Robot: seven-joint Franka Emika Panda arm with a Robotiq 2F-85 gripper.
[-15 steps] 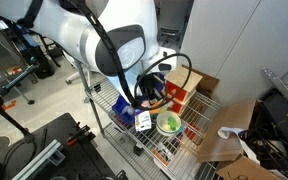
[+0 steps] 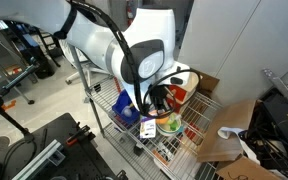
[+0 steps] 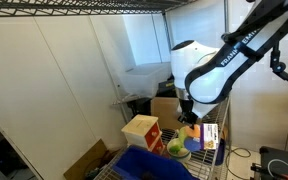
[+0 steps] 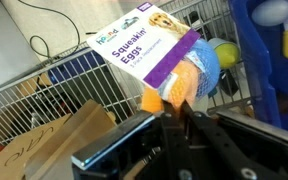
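A pet toy pack hangs from my gripper, which is shut on the orange and blue plush part point(image 4: 190, 82). Its white and purple "Squeakin' Eggs" card point(image 4: 144, 43) sticks out past the plush in the wrist view. From the second exterior view, the card point(image 3: 210, 136) hangs below my gripper point(image 3: 191, 119), above the wire rack. A pale bowl point(image 2: 170, 126) with green in it sits right beside the pack, partly covered by the gripper. The wrist view shows only part of that bowl point(image 4: 224, 50) behind the plush.
A blue bin point(image 4: 273, 75) with a white and yellow utensil lies to one side. A red box point(image 2: 182, 92) stands behind the bowl. Open cardboard boxes point(image 2: 227, 128) occupy the right. Bare wire rack point(image 2: 144, 160) shows in front.
My gripper and the pack have shifted right and toward the front, closer to the bowl. The gripper now covers part of the bowl, which was clearer before.
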